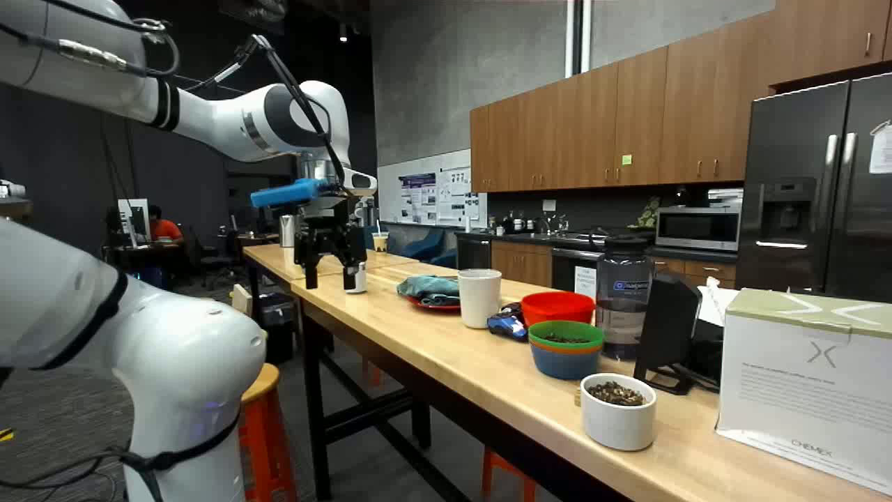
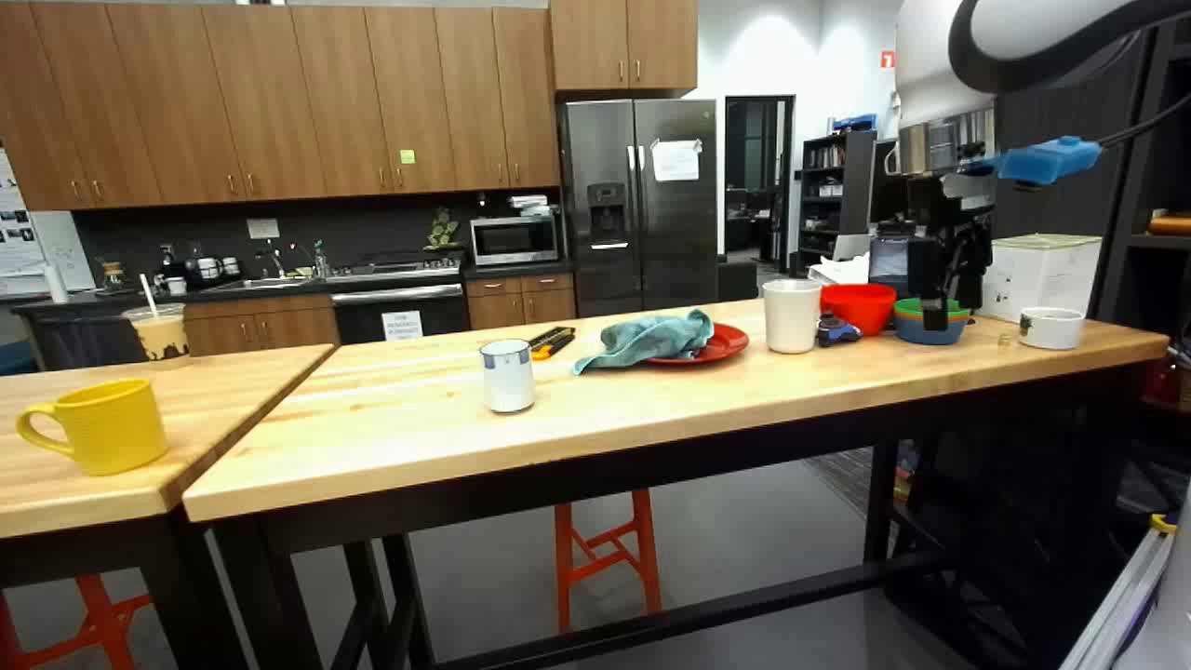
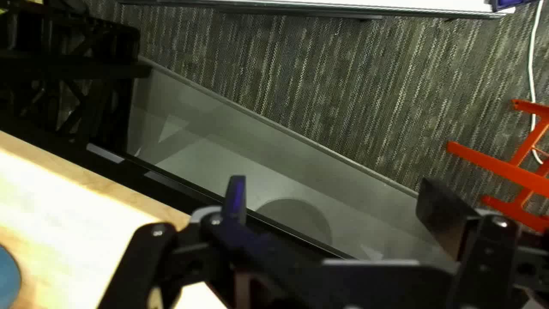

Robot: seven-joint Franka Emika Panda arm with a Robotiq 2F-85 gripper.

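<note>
My gripper [image 1: 330, 283] hangs in the air with its fingers pointing down and spread wide. In the wrist view the gripper is open, and floor, the table's edge and an orange stool show beyond its fingers. A white cup [image 2: 508, 376] stands on the table. Farther right a teal cloth [image 2: 648, 339] lies over part of a red plate [image 2: 726, 341]. Beside it is a tall white cup [image 1: 480, 298]. A red bowl [image 1: 557, 307], stacked green and blue bowls [image 1: 566, 360] and a small white bowl [image 1: 619, 424] of dark bits are grouped together.
A water bottle [image 1: 624, 297], a black stand [image 1: 669, 330] and a Chemex box [image 1: 803, 385] crowd one table end. A yellow mug [image 2: 112, 426] stands on the adjoining table. Bare wood [image 2: 368, 430] lies left of the white cup.
</note>
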